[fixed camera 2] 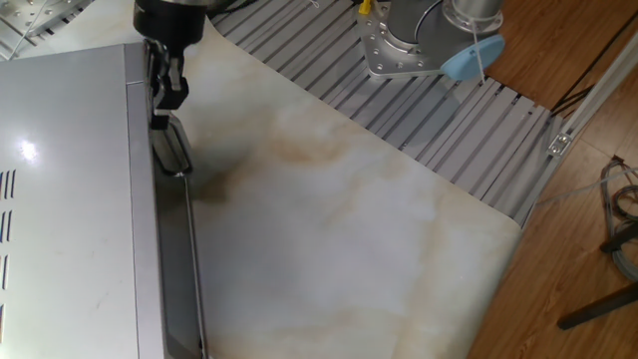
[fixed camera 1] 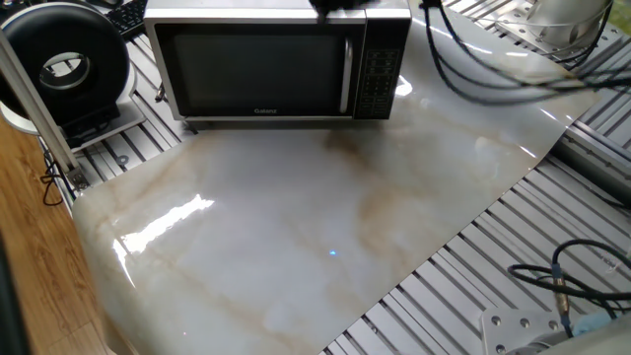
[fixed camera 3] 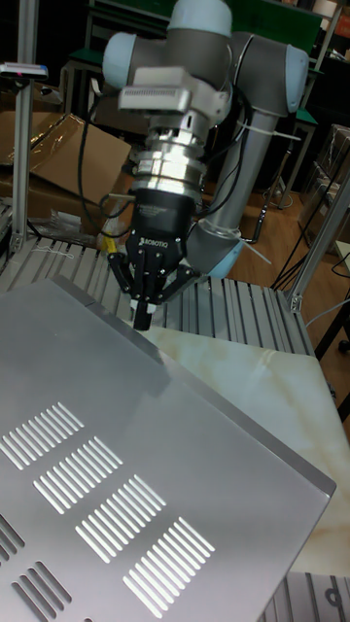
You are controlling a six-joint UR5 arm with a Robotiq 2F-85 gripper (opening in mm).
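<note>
A silver microwave (fixed camera 1: 266,67) with a dark door window stands at the back of the table, its door shut in exterior view 1. The upright door handle (fixed camera 1: 346,75) is on the right side of the door; its loop (fixed camera 2: 172,150) juts from the front in exterior view 2. My black gripper (fixed camera 3: 143,315) points down by the microwave's top front edge, fingers together. Exterior view 2 puts the fingertips (fixed camera 2: 159,122) close to the handle's upper end; contact cannot be made out. Only a dark bit of the gripper shows in exterior view 1, at the top border.
A marbled sheet (fixed camera 1: 266,227) covers the table in front of the microwave and is bare. A black ring-shaped device (fixed camera 1: 64,69) stands at the left. Black cables (fixed camera 1: 493,94) hang from the arm at the right. Slatted table (fixed camera 1: 473,261) shows beyond the sheet.
</note>
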